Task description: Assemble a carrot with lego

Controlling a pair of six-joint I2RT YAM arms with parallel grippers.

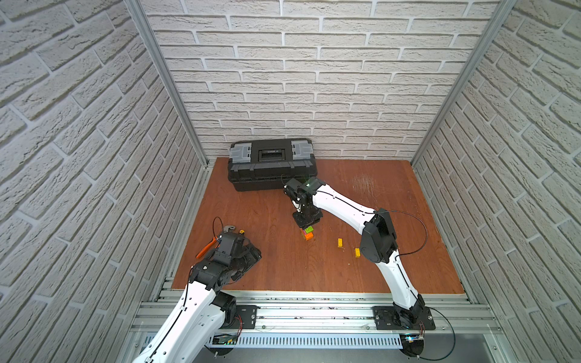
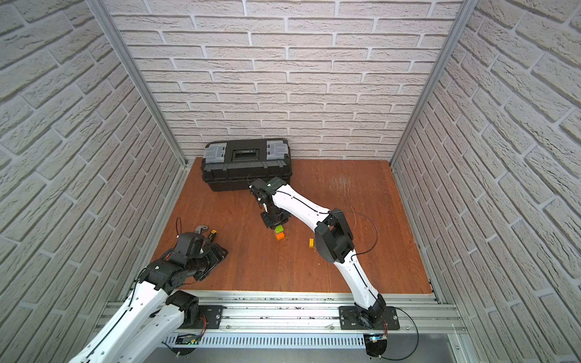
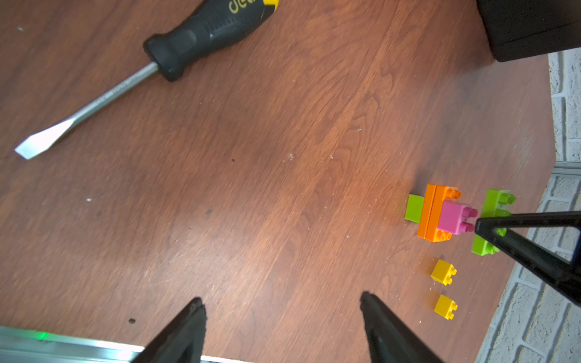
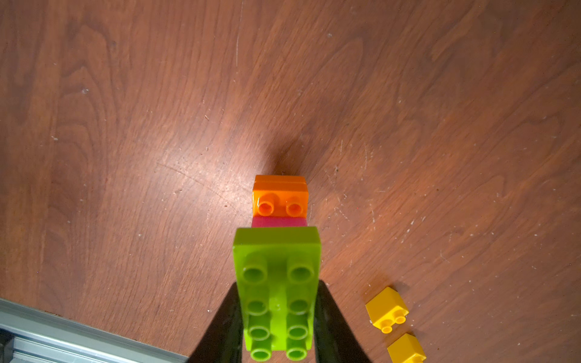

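A stack stands mid-table: a small green base (image 3: pixel 414 207), orange bricks (image 3: pixel 431 208) and a pink brick (image 3: pixel 454 217) on top. My right gripper is shut on a long green brick (image 4: pixel 277 248), which it holds over the pink brick; whether they touch is unclear. My left gripper hangs open at the left over bare table beside a screwdriver, with nothing between its fingers.
Two small yellow bricks (image 1: pixel 340 242) (image 1: pixel 357 253) lie right of the stack. A black toolbox (image 1: pixel 271 169) stands at the back. Tools, including the screwdriver (image 3: pixel 199 33), lie at the left. The right rear table is clear.
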